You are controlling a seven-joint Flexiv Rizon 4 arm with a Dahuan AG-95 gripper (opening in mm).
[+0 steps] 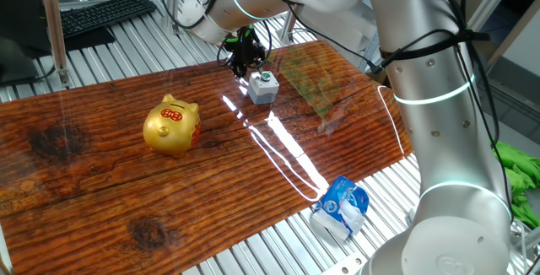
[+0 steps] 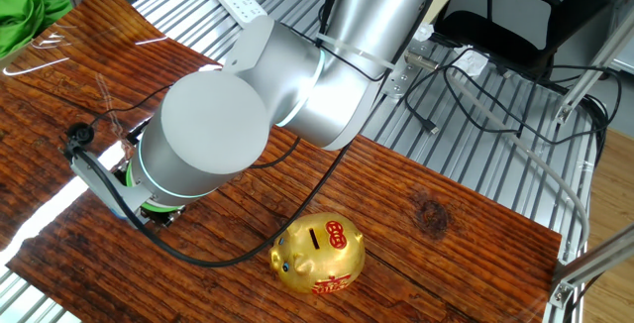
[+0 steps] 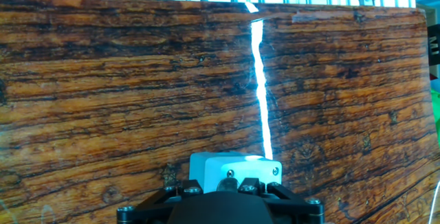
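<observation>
A small white box (image 1: 263, 91) with a green round button on top stands on the wooden tabletop in exterior view 1. My gripper (image 1: 243, 64), dark and partly hidden by cables, is right behind it at its upper left. In the wrist view the white box (image 3: 240, 167) shows just past my gripper at the bottom edge. The dark wrist housing covers much of the fingers, so neither their spacing nor contact with the box is clear. In exterior view 2 the arm covers most of the gripper. A golden piggy bank (image 1: 172, 126) with red markings stands apart from it (image 2: 319, 254).
A blue and white packet (image 1: 341, 207) lies at the table's near edge, beside a thin white cable (image 1: 287, 167). A black cable (image 2: 233, 262) loops from the wrist close to the piggy bank. The tabletop's left part in exterior view 1 is clear.
</observation>
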